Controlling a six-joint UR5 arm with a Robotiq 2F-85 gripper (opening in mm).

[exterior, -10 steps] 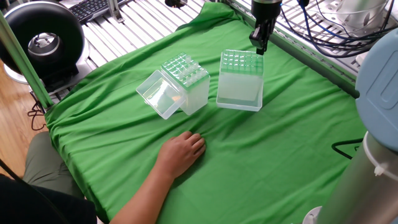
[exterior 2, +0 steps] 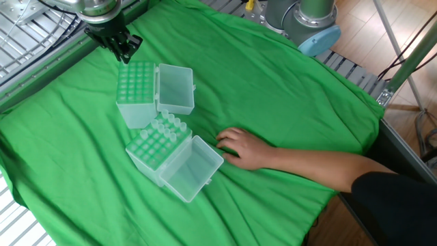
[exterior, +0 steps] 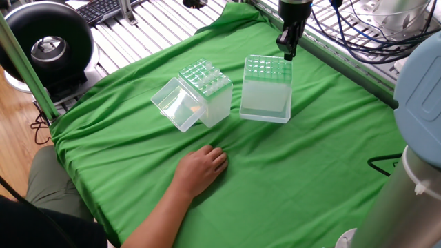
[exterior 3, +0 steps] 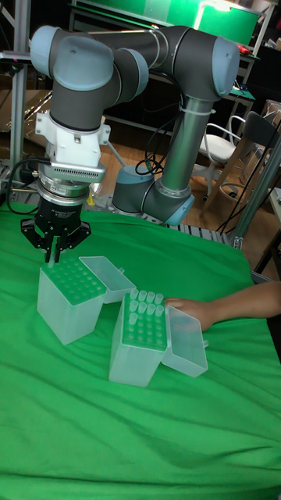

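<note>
My black gripper (exterior 3: 54, 251) points down at the back corner of one translucent tube box (exterior 3: 71, 321), its tips close above or at the green grid top. The fingers stand near each other; whether a tube is between them is too small to make out. No tubes clearly stand up from that box's grid. Beside it, a second translucent box (exterior 3: 133, 363) holds several clear tubes (exterior 3: 147, 300) standing up from one part of its green grid; other holes look empty. Both lids, the near one (exterior 2: 176, 89) and the other (exterior 2: 194, 169), hang open.
A person's hand (exterior: 200, 170) rests on the green cloth (exterior: 289, 186) close to the boxes. Cables (exterior: 372, 52) and a metal rail lie behind the gripper. Much of the cloth in front of the boxes is bare.
</note>
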